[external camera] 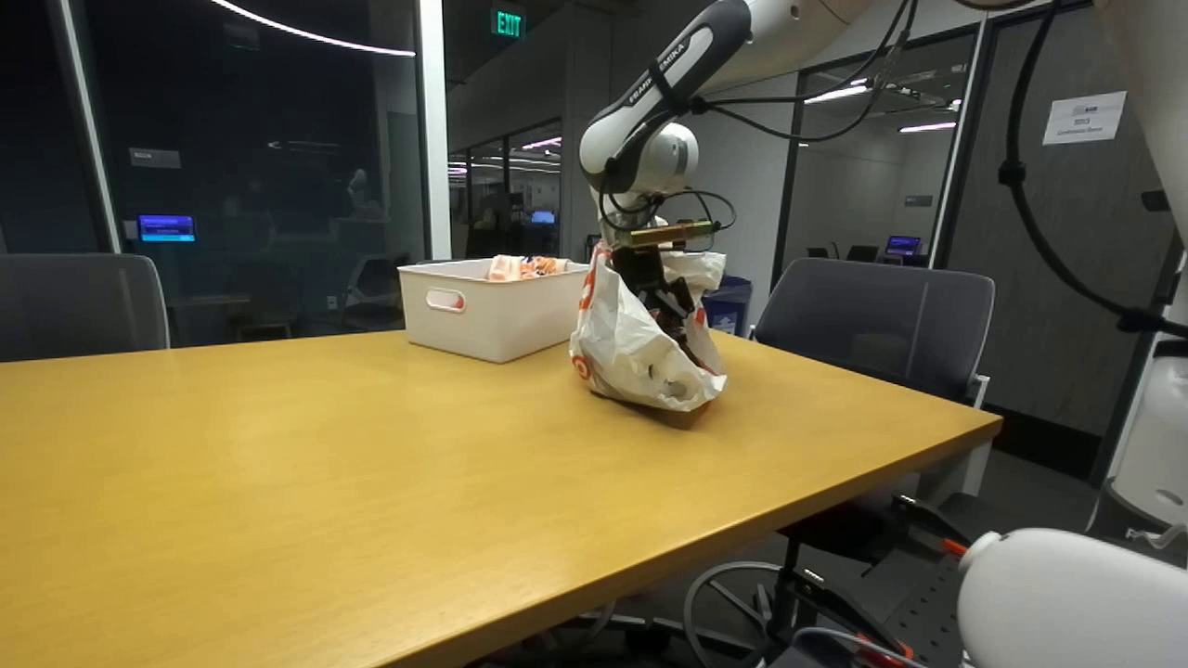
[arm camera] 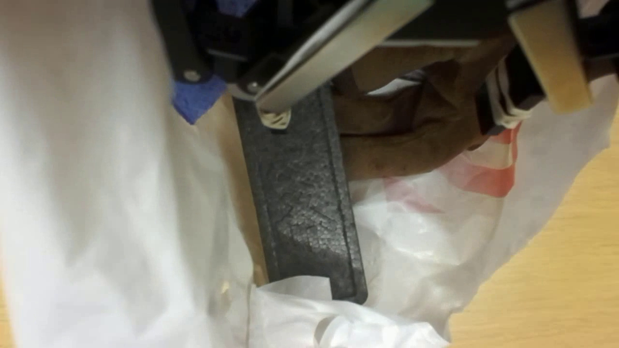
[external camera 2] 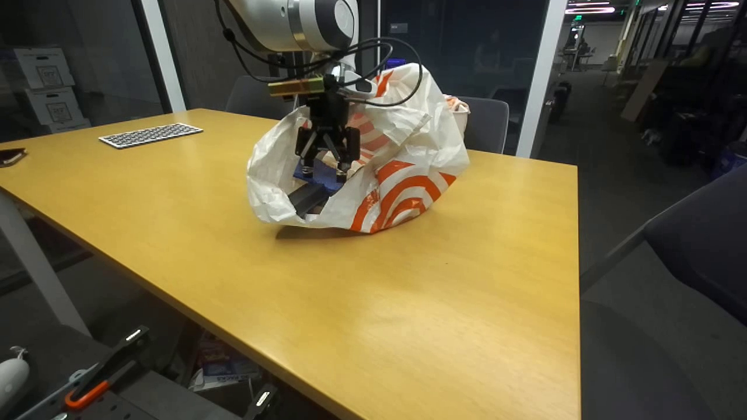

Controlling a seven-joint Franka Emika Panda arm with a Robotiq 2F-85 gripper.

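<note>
A white plastic bag (external camera 2: 269, 182) with red rings lies on the table, its mouth open toward exterior view 2. My gripper (external camera 2: 324, 172) points down inside that mouth, fingers apart. In the wrist view my gripper straddles part of a dark grey, leather-textured slab (arm camera: 302, 191) and a crumpled brown item (arm camera: 400, 151). Something blue (arm camera: 198, 98) shows beside the left finger, and the same blue item (external camera 2: 323, 175) sits right at the fingertips in exterior view 2. Whether the fingers touch any of these I cannot tell. Exterior view 1 shows the bag (external camera: 635, 345) partly hiding the gripper (external camera: 674, 321).
A white bin (external camera: 490, 317) with patterned cloth (external camera: 523, 267) stands close behind the bag. A keyboard (external camera 2: 150, 134) lies at the table's far left in exterior view 2. Much of the wooden table (external camera: 334, 479) is bare. Loose bag folds surround the gripper.
</note>
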